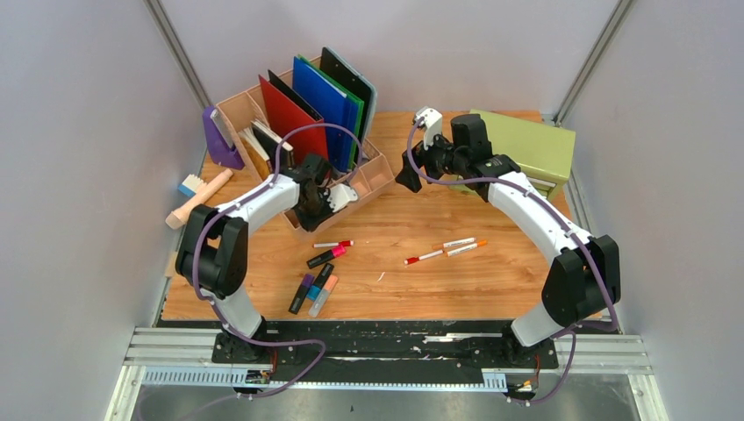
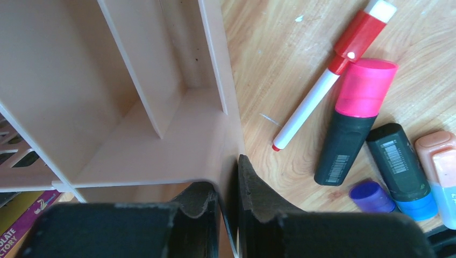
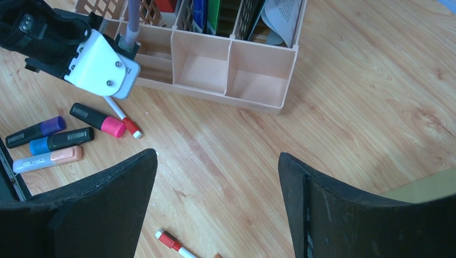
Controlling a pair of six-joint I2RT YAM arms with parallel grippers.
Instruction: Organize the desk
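My left gripper is shut on the near wall of the pink desk organizer, which holds upright folders; its small front compartments look empty. Beside it on the wood lie a red-capped whiteboard marker, a pink highlighter and several other highlighters. Several more markers lie right of centre. My right gripper hangs open over the desk, right of the organizer, nothing between its fingers.
A green box stands at the back right. A purple holder, a wooden roller and a blue brush lie at the left. The desk's middle and front right are largely clear.
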